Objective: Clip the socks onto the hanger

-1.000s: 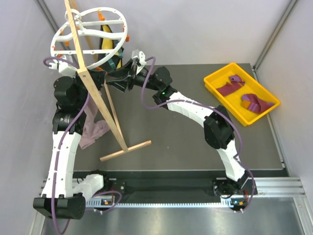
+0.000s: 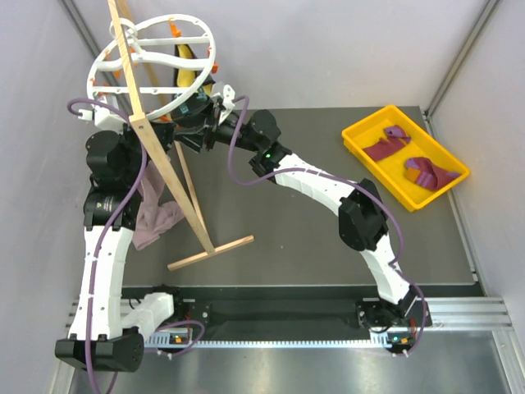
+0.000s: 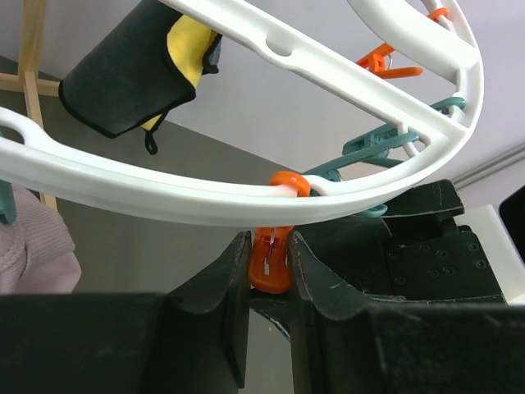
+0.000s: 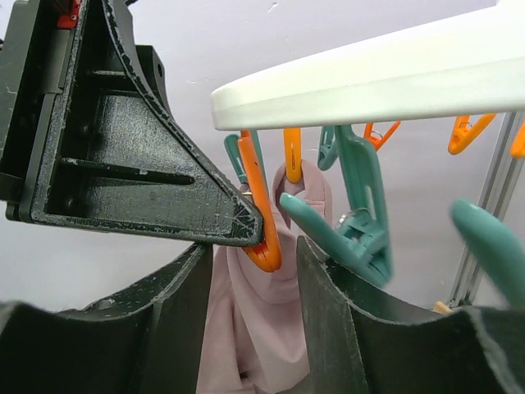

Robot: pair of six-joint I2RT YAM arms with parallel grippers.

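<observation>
The white hanger ring (image 2: 189,62) hangs on a wooden stand, with orange and teal clips. In the left wrist view my left gripper is shut on an orange clip (image 3: 271,246) below the rim. My right gripper is part open beside that region, an orange clip (image 4: 258,197) between or just above its fingertips, next to a teal clip (image 4: 353,197). A black-and-yellow sock (image 3: 139,74) hangs from the hanger. A pink cloth (image 4: 271,328) hangs behind the clips; it also shows low left of the stand in the top view.
A yellow bin (image 2: 361,148) with purple and maroon socks sits at the right of the table. The wooden stand's foot (image 2: 189,259) rests at the front left. The middle of the grey table (image 2: 279,238) is clear.
My right gripper has moved slightly left toward the hanger. The left arm has shifted slightly.
</observation>
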